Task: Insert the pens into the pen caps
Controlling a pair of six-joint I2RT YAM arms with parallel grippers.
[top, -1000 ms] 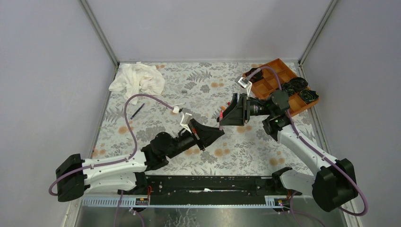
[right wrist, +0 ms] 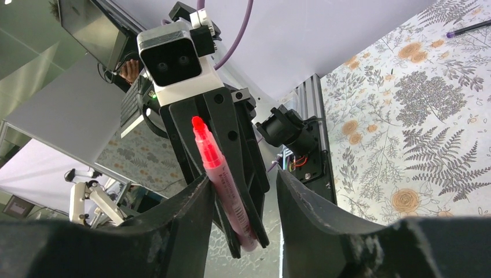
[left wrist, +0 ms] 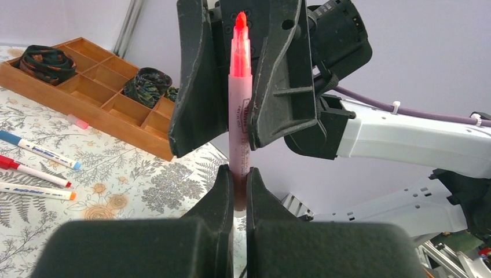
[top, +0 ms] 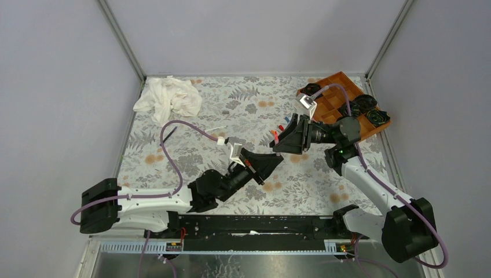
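Note:
A pink marker (left wrist: pixel 239 104), red tip upward and uncapped, stands upright in my left gripper (top: pixel 278 156), whose fingers are shut on its lower end. In the right wrist view the same marker (right wrist: pixel 228 194) shows against the left gripper. My right gripper is around the marker's upper part with its fingers apart; whether it touches the marker is unclear. A pink cap (left wrist: pixel 78 121) lies on the table by the wooden tray, with blue (left wrist: pixel 39 149), red (left wrist: pixel 35 172) and orange-ended (left wrist: pixel 36 191) pens nearby.
The wooden compartment tray (top: pixel 329 104) with dark cloth items is at the back right. A white cloth (top: pixel 168 98) lies at the back left, a dark pen (top: pixel 169 134) below it. The middle of the table is mostly clear under the grippers.
The left arm has moved right and slightly up in the top view, carrying the marker. The right gripper has shifted slightly to the right.

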